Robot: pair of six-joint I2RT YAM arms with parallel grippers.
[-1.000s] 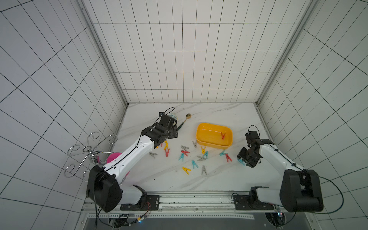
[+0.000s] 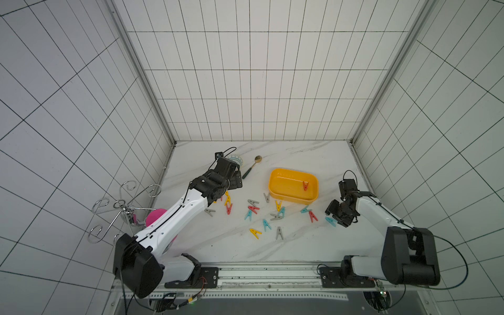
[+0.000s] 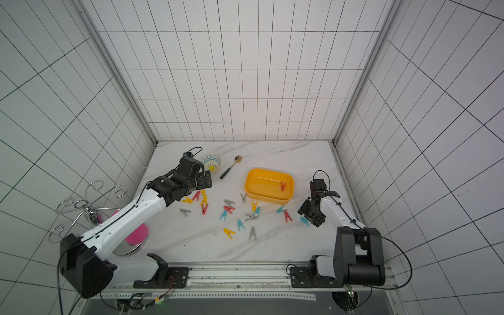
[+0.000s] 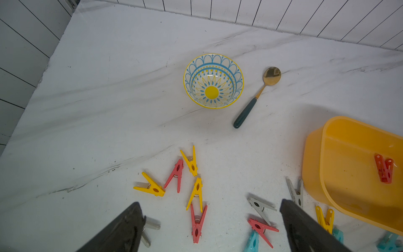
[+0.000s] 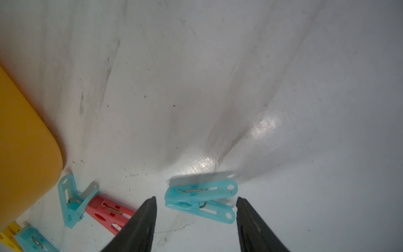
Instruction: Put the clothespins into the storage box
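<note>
The yellow-orange storage box (image 2: pixel 278 191) stands right of the table's middle, with one red clothespin (image 4: pixel 383 168) inside. Several red, yellow, blue and grey clothespins lie scattered in front of it and to its left, among them a yellow one (image 2: pixel 255 233) and a grey one (image 2: pixel 279 233). My right gripper is open low above a lone blue clothespin (image 5: pixel 201 194), which lies flat on the table and shows between the fingertips. At the left, my left gripper hangs open above the table with nothing held; clothespins below show between its fingers.
A patterned bowl (image 4: pixel 212 93) and a spoon (image 4: pixel 247 110) lie at the back left. A metal rack with a pink base (image 3: pixel 137 234) stands by the left arm. The table's back right is clear.
The left arm has shifted slightly to the left. The right gripper has barely moved near the blue clothespin. No clothespin has visibly moved.
</note>
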